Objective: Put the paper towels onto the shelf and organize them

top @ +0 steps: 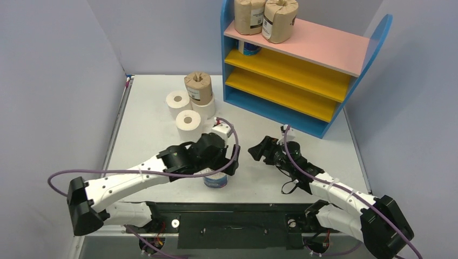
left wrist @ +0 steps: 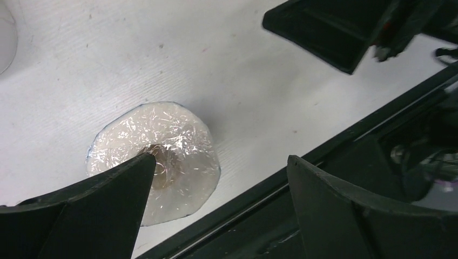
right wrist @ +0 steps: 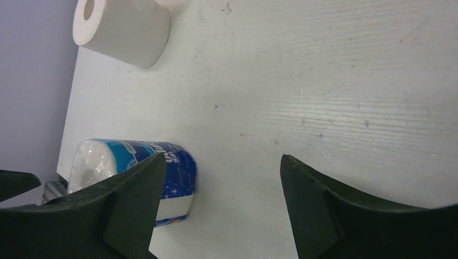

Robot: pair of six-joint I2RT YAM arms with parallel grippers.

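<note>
A blue-and-white wrapped roll [top: 215, 181] stands upright near the table's front edge, partly covered by my left gripper [top: 229, 166] in the top view. The left wrist view shows its clear-wrapped top [left wrist: 189, 140] below, one finger [left wrist: 113, 189] overlapping it and the fingers apart and empty. To the right, my right gripper [top: 255, 152] is open with only bare table between its fingers; the roll's blue side [right wrist: 178, 170] shows behind one finger. The shelf [top: 291, 67] holds two brown-wrapped rolls [top: 280, 21] on top and a blue roll [top: 250, 48] below, at the left end.
White rolls [top: 188, 123] cluster at the back left, with a brown-wrapped roll [top: 199, 89] apparently atop one. The shelf's right side and lower boards are empty. Table between the right gripper and shelf is clear. Both grippers are close together.
</note>
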